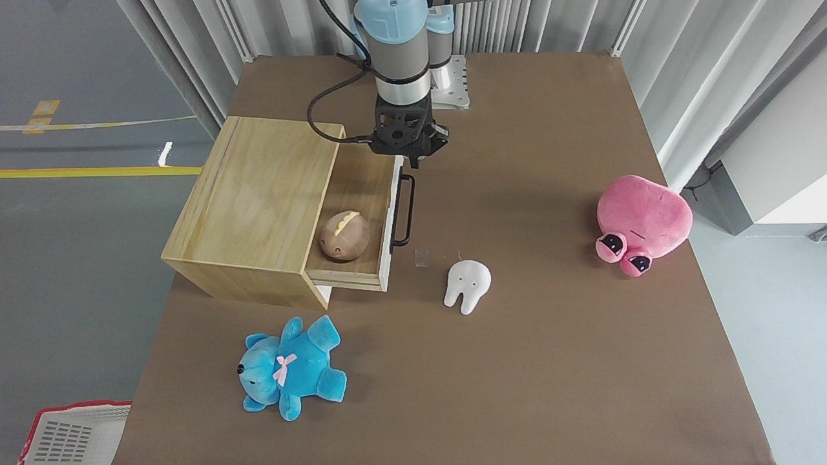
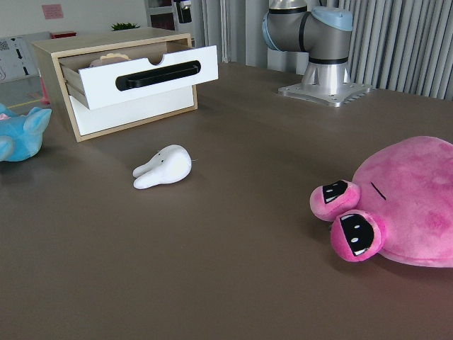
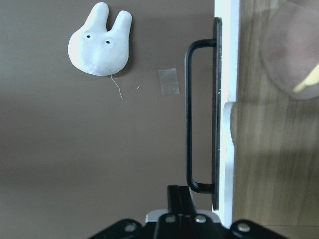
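The wooden cabinet [image 1: 252, 194] has its white-fronted drawer [image 2: 152, 95] pulled out, with a black bar handle [image 3: 191, 114]. A brown round plush with a cream ridge [image 1: 345, 240] lies inside the drawer. My gripper [image 1: 414, 163] hangs above the drawer front near the handle's back end; in the wrist view the gripper appears shut, with nothing visible between its fingers.
A white tooth-shaped plush [image 1: 468, 283] lies right of the drawer. A blue bear [image 1: 302, 368] lies in front of the cabinet and a pink plush [image 1: 643, 217] at the right. The table between them is clear except for the white plush.
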